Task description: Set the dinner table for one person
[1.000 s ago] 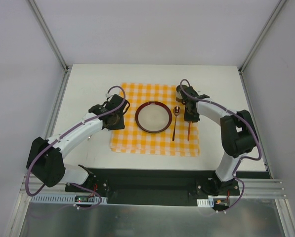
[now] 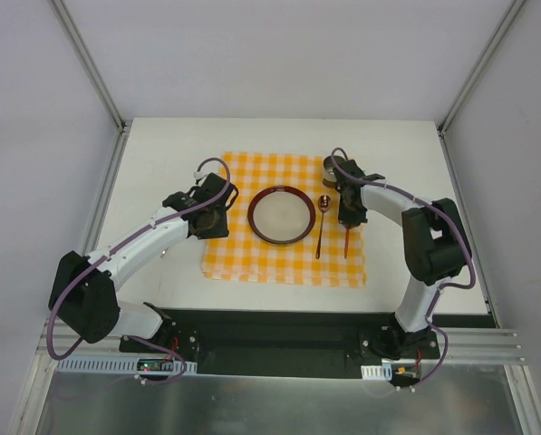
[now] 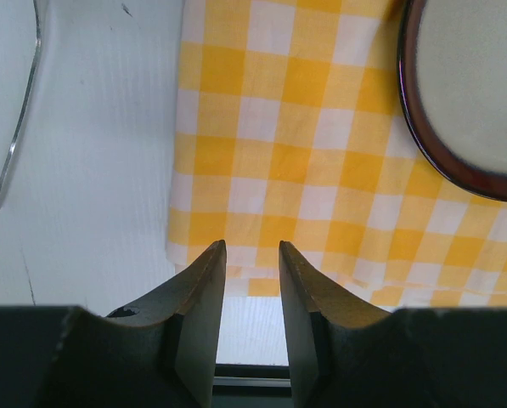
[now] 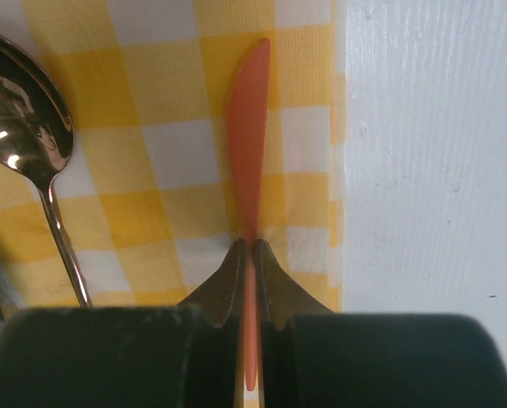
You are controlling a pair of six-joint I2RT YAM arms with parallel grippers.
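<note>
On the yellow checked mat (image 2: 252,267) lie a brown-rimmed plate (image 2: 281,216), a spoon (image 2: 320,231) to its right and an orange knife (image 4: 249,127) near the mat's right edge. My right gripper is shut on the knife, which lies along the cloth. My left gripper hangs open over the mat's left side, left of the plate, nothing between its fingers. A thin metal utensil (image 3: 15,136) lies on the bare table left of the mat, partly out of view.
A metal cup (image 2: 332,167) stands at the mat's back right, partly behind the right arm. Bare white table (image 2: 161,149) surrounds the mat, clear at the back left.
The right arm has shifted very slightly over the knife. The left arm and the items on the mat look unchanged.
</note>
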